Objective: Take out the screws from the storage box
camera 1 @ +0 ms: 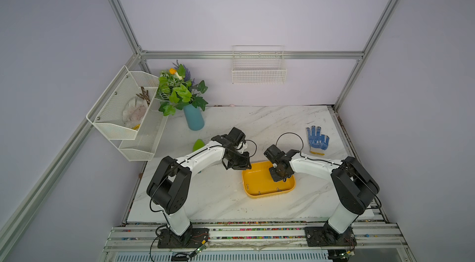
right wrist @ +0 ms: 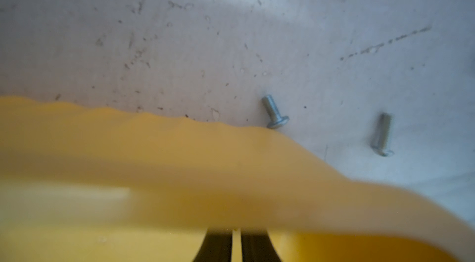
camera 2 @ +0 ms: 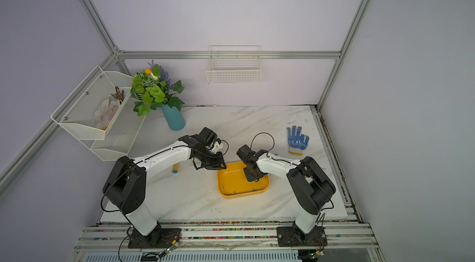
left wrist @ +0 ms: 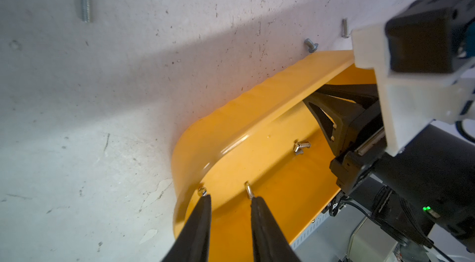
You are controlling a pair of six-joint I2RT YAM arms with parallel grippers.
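The yellow storage box (camera 1: 257, 182) holds several screws (left wrist: 300, 146), visible along one side in the left wrist view. Outside it, screws lie loose on the table, two beside the rim in the right wrist view (right wrist: 273, 112). My left gripper is over the box's far left end, fingers apart with nothing between them. My right gripper is low over the box's right part, close to the rim, its fingertips a small gap apart; nothing held shows, though the rim partly hides them.
A vase with flowers (camera 1: 193, 117) and a wire shelf (camera 1: 128, 133) stand at the left. A blue glove (camera 1: 316, 140) lies at the right. The back middle of the table (camera 1: 252, 123) is clear.
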